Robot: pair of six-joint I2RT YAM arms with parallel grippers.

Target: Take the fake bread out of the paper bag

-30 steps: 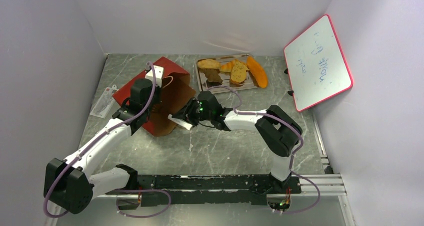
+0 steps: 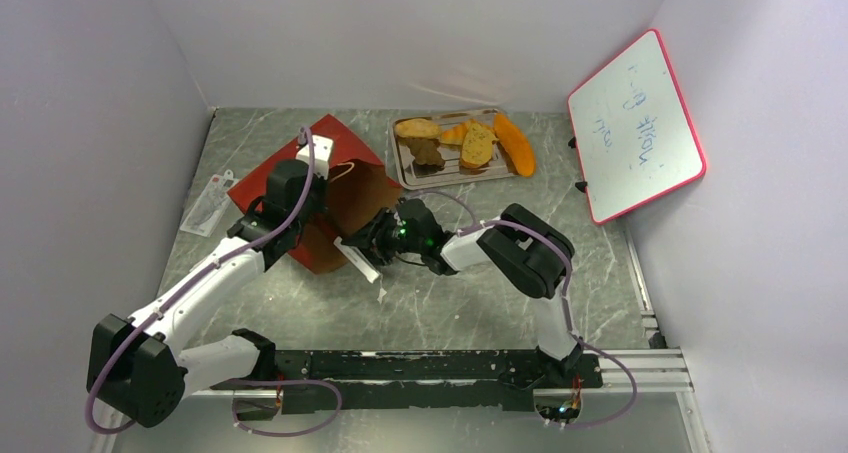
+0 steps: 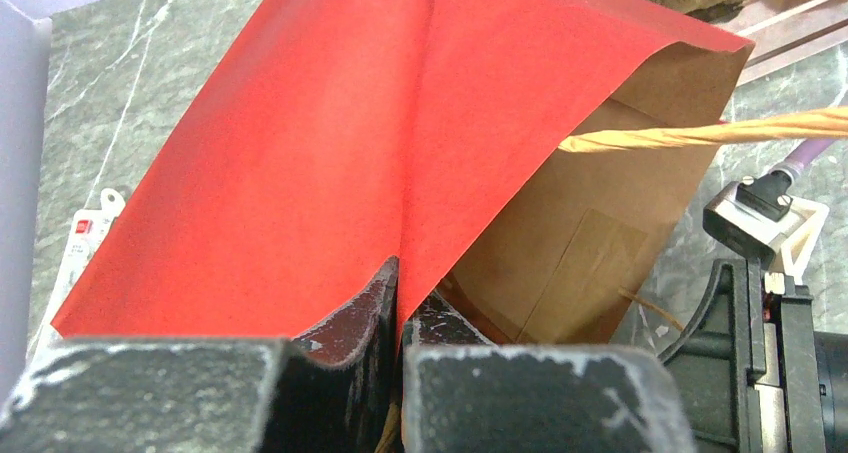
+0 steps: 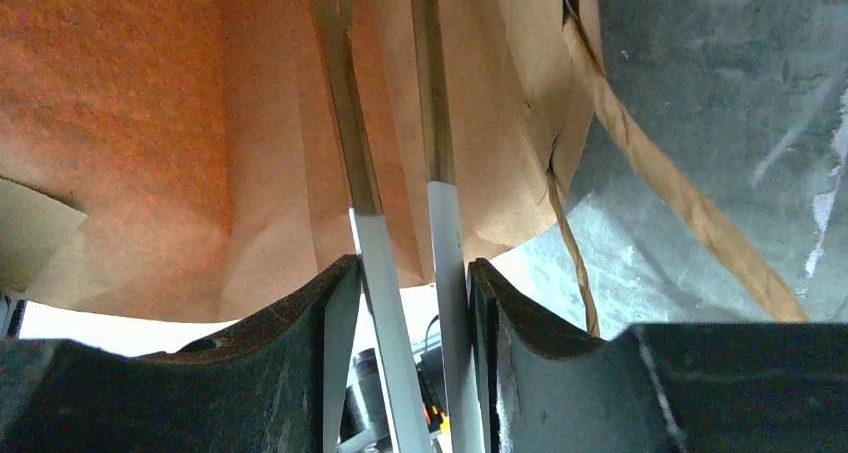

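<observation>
The red paper bag [image 2: 348,142] lies tilted on the left of the counter, its brown inside open toward the right. My left gripper is shut on the bag's red edge, holding it up. My right gripper is at the bag's opening, part open around the white handles of a fork and another utensil, side by side, whose metal ends reach over the brown paper. I cannot make out any bread inside the bag.
A metal tray [image 2: 440,180] with several bread pieces stands at the back centre. A whiteboard [image 2: 636,123] leans on the right. A clear packet [image 2: 208,205] lies left of the bag. The front counter is mostly clear.
The right arm's elbow has swung toward the back left, and the utensils at its gripper have turned and shifted slightly. The left arm and bag have barely moved.
</observation>
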